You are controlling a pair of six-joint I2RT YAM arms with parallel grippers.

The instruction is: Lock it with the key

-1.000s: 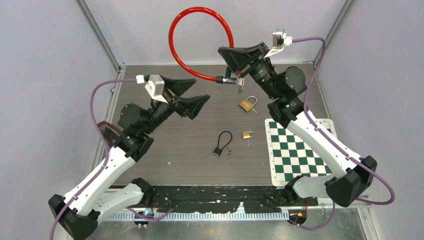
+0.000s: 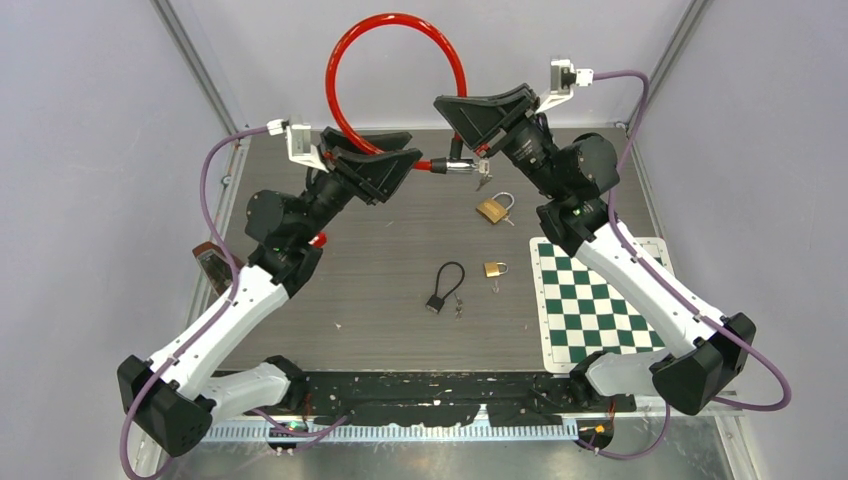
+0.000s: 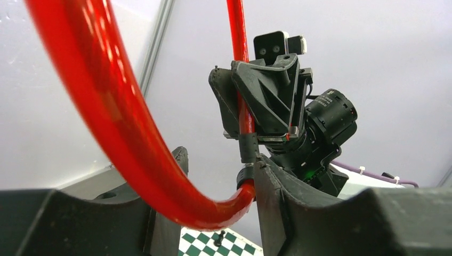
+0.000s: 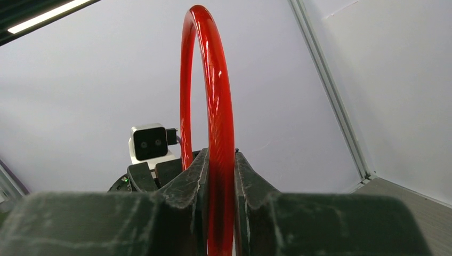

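Note:
A red cable lock (image 2: 398, 18) is looped in the air between the two arms, its ends joined at a metal lock barrel (image 2: 462, 166). A key (image 2: 484, 178) hangs at the barrel's right end. My right gripper is shut on the red cable, which passes upright between its fingers. My left gripper (image 2: 398, 170) is part open around the cable's lower stretch, left of the barrel. In the left wrist view the cable bends through the gap, close to the right finger (image 3: 271, 197), with space on the other side. The barrel is mostly hidden there.
On the table lie a large brass padlock (image 2: 493, 210), a small brass padlock (image 2: 491, 269) and a black cable lock (image 2: 436, 302) with keys. A green checkered board (image 2: 590, 310) covers the right side. The table's left middle is mostly clear.
My left gripper came up and right to the cable, its fingers closing partway around it. The loop's left side moved a little left. The right arm barely moved.

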